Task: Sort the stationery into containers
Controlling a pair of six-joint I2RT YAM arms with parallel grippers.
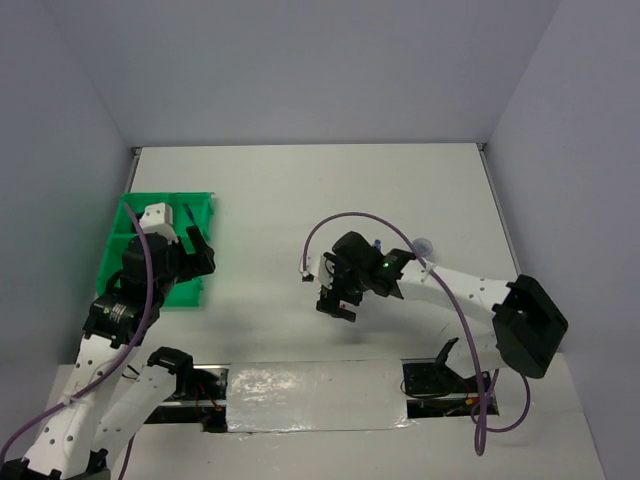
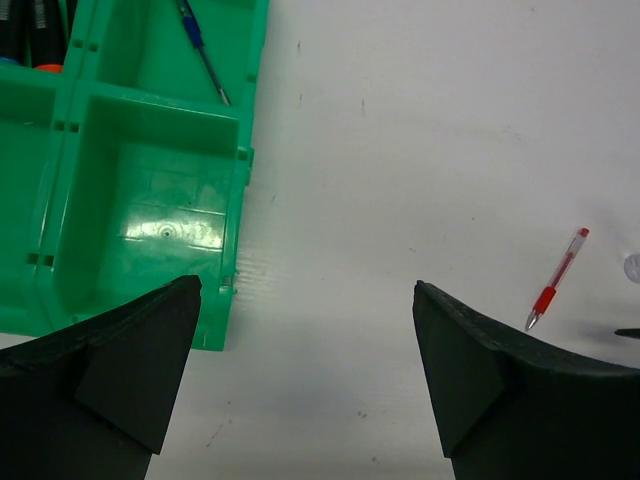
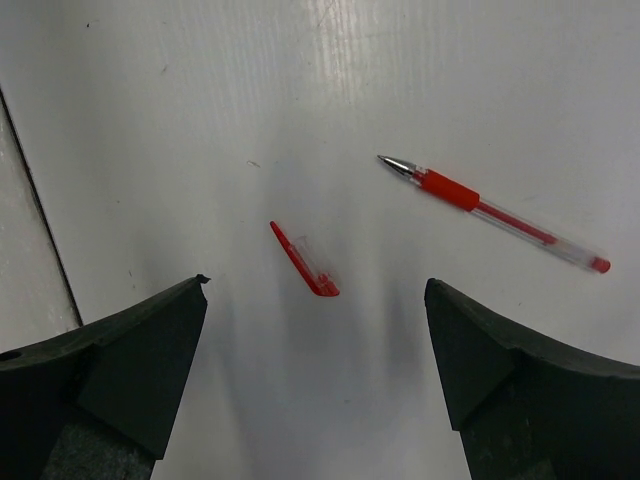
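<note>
My right gripper (image 1: pixel 336 305) hangs low over the table centre, open; in the right wrist view a red pen cap (image 3: pixel 305 262) lies between and just beyond its fingers, with a red gel pen (image 3: pixel 500 215) to the right. My left gripper (image 1: pixel 197 250) stands open above the green sorting container (image 1: pixel 189 292). In the left wrist view that container (image 2: pixel 232 230) holds a blue pen (image 2: pixel 197 45) in an upper compartment and dark marker-like items (image 2: pixel 47 35) at the upper left; the near compartment is empty.
A clear round object (image 1: pixel 422 246) and a small blue item (image 1: pixel 377 243) sit right of centre, partly behind the right arm. The back of the table is clear; grey walls enclose it.
</note>
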